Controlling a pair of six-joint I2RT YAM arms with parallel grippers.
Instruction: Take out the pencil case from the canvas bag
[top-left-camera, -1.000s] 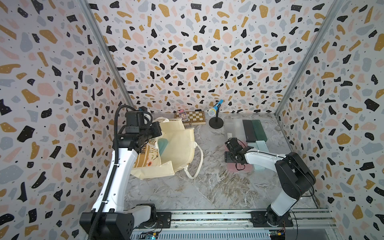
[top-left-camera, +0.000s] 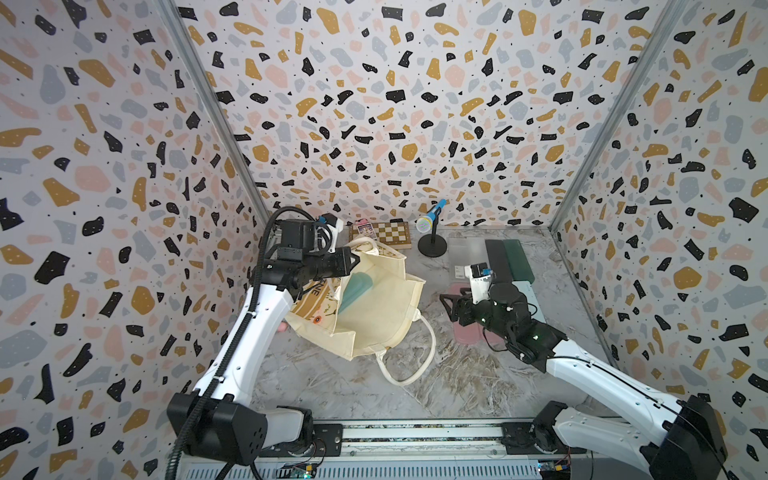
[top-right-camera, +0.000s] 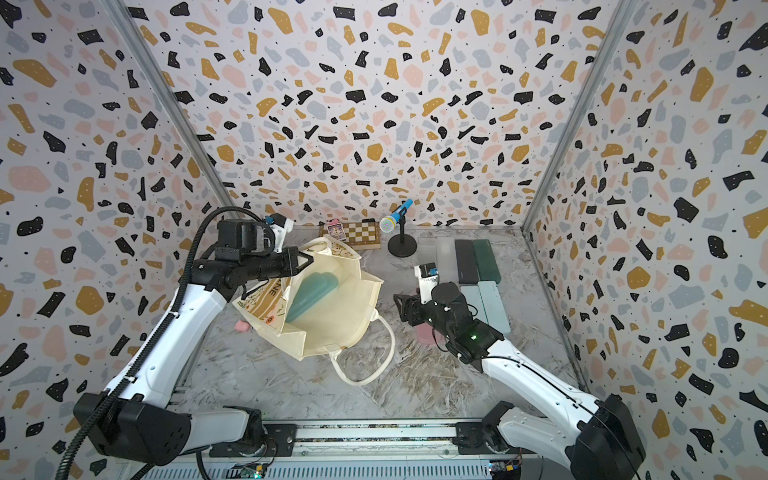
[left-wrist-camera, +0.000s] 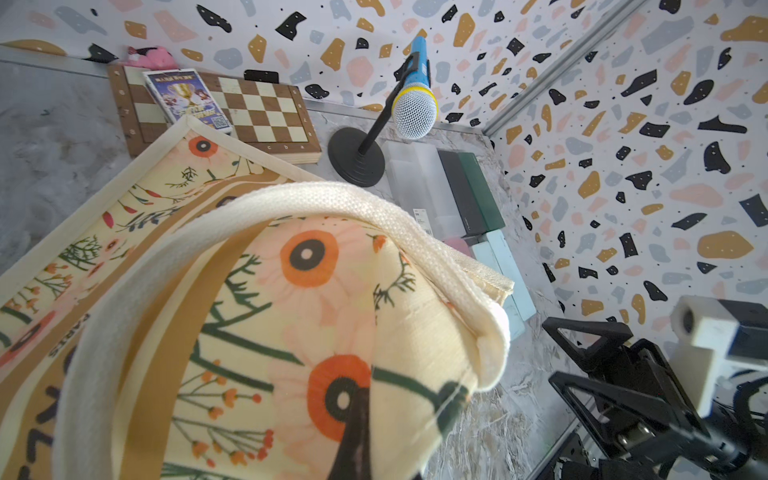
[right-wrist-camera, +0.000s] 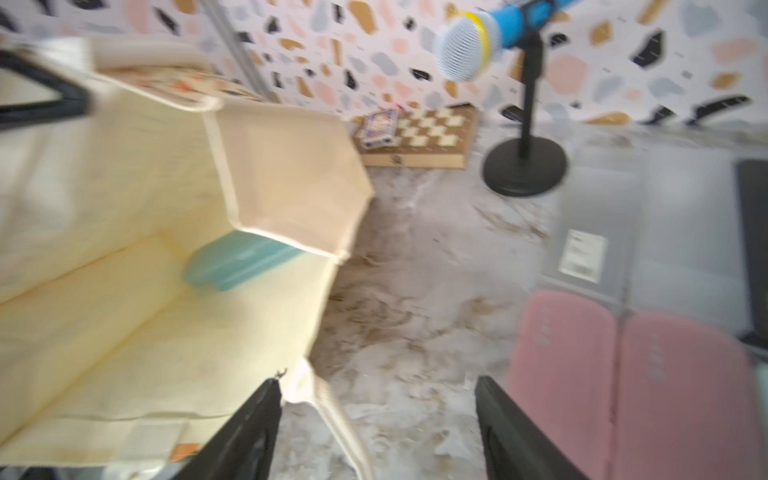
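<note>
The cream canvas bag (top-left-camera: 388, 316), with a floral print outside, lies tilted with its mouth towards the right. Deep inside rests a teal pencil case (right-wrist-camera: 240, 260), seen partly through the opening in the top right view, the rest hidden by the bag's side. My left gripper (top-left-camera: 353, 259) is shut on the bag's upper edge; in the left wrist view the printed cloth bunches around its dark fingers (left-wrist-camera: 353, 436). To the right of the mouth, above the table, my right gripper (top-left-camera: 448, 307) is part open and empty, its fingertips (right-wrist-camera: 268, 400) apart in the right wrist view.
One bag handle (top-left-camera: 430, 352) loops onto the table at the front. Behind are a chessboard (top-left-camera: 393, 233) and a microphone on a stand (top-left-camera: 433, 245). Several flat cases, including pink ones (right-wrist-camera: 560, 376), lie at the right. Marble table between bag and cases is clear.
My left gripper has moved right and the bag with it, its side pulled along. The right arm has drawn in toward the front and raised its gripper from over the pink cases.
</note>
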